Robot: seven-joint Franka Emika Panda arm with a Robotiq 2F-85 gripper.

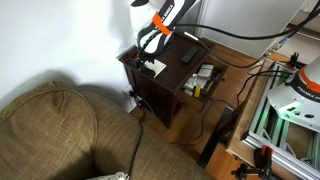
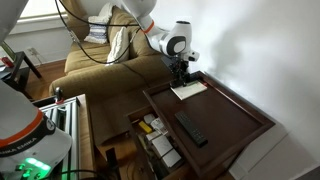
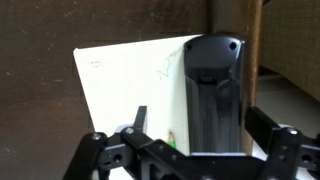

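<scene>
Below my gripper, a white sheet of paper (image 3: 125,75) lies on the dark cabinet top, with faint drawing on it. A long black object (image 3: 213,80), perhaps a stapler, rests along the sheet's right side, by the cabinet edge. Between my spread fingers runs part of this object, but the gripper stands open and does not grip it. A small green and orange item (image 3: 172,138) shows on the paper, partly hidden by the gripper. From exterior view 2, the paper (image 2: 188,90) appears at the cabinet's far end, beneath the gripper (image 2: 181,76).
A dark remote-like object (image 2: 190,128) lies farther along the cabinet top (image 2: 225,115). An open drawer (image 2: 140,125) juts from the front, holding several small items. A wall runs behind the cabinet, and a brown couch (image 1: 60,130) stands past its end.
</scene>
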